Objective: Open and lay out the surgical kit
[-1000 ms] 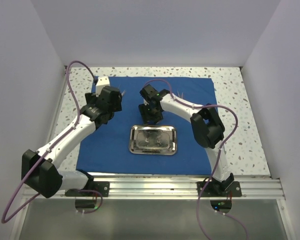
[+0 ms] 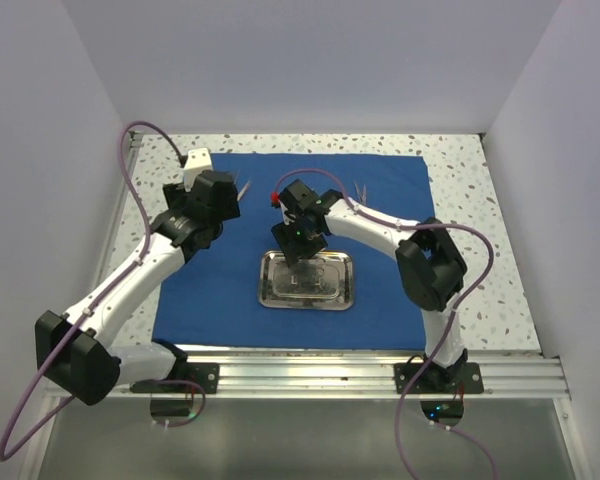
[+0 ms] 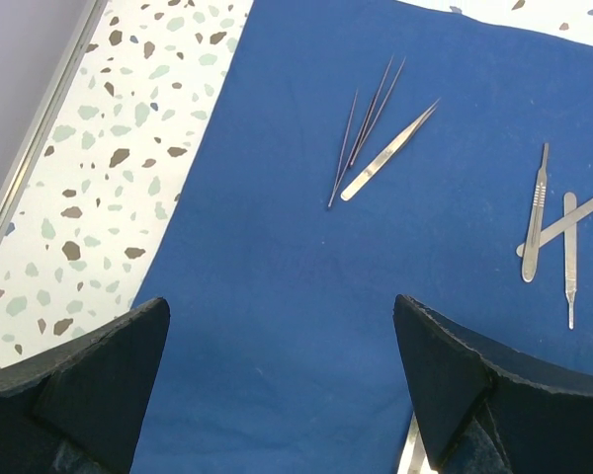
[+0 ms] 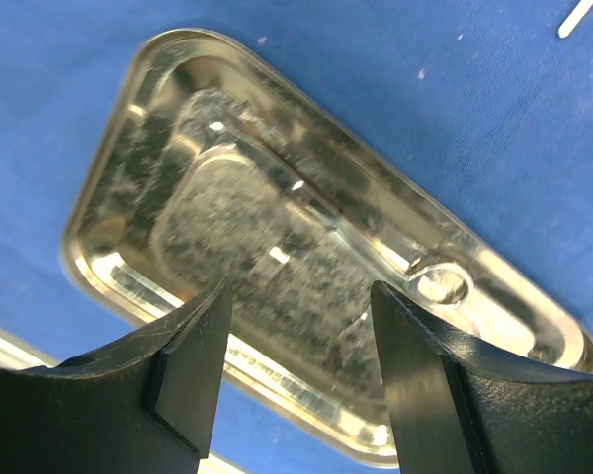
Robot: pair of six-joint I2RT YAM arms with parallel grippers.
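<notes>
A steel tray [image 2: 305, 300] lies mid-cloth, with a pair of scissors inside. My right gripper hangs over the tray, fingers apart, nothing seen between them. My left gripper is open over the cloth's upper left in the top view. In the left wrist view, tweezers [image 3: 385, 158] and thin instruments [image 3: 342, 148] lie fanned out, and scalpel handles [image 3: 534, 227] lie crossed to their right.
The blue cloth [image 2: 200, 310] is bare at lower left and right of the tray. A speckled worktop [image 2: 480, 250] borders it; pale walls surround it.
My right gripper has moved down the top view, now further over the tray. My left arm has shifted slightly left.
</notes>
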